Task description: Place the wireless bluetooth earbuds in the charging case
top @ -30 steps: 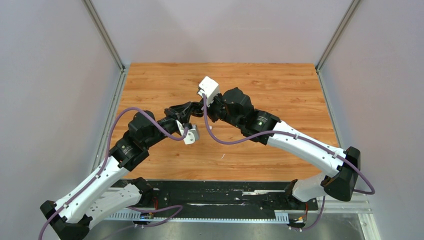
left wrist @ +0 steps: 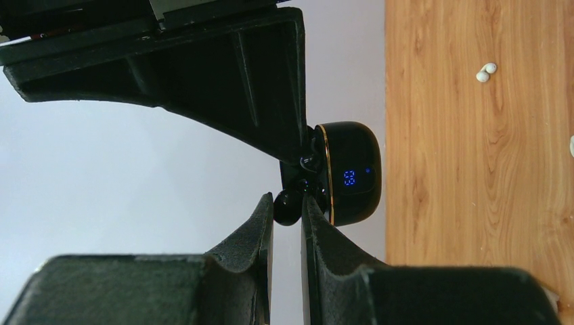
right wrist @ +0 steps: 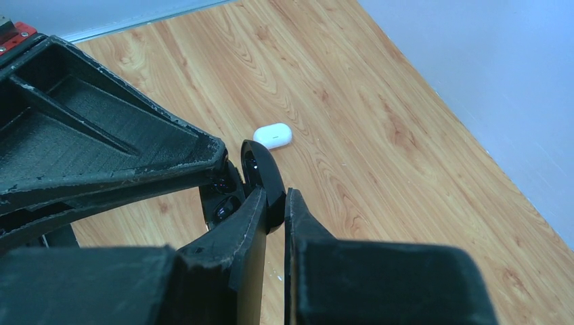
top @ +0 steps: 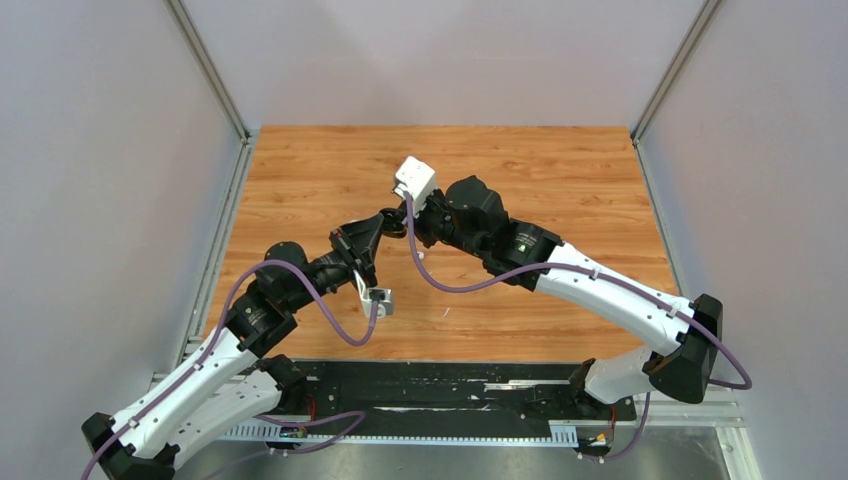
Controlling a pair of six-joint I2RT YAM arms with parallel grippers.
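In the left wrist view my left gripper is shut on a glossy black earbud (left wrist: 288, 210), held right beside the open charging case (left wrist: 352, 172). The black case has a gold edge line and lit blue digits. My right gripper is shut on the case, whose raised lid (right wrist: 269, 172) shows in the right wrist view. Beside the open case is the left gripper's fingertip (right wrist: 213, 154). That finger covers part of the interior. From above, both grippers meet around the dark case (top: 393, 224).
A white rounded case (right wrist: 273, 135) lies on the wooden table (top: 520, 330). Small white earbuds (left wrist: 486, 72) also lie there. Both grippers are above the table, and most of its surface is clear.
The left wrist has rolled and tilted, with its white bracket and purple cable swinging toward the front. Its fingertips stay close to the case. The right arm has hardly moved.
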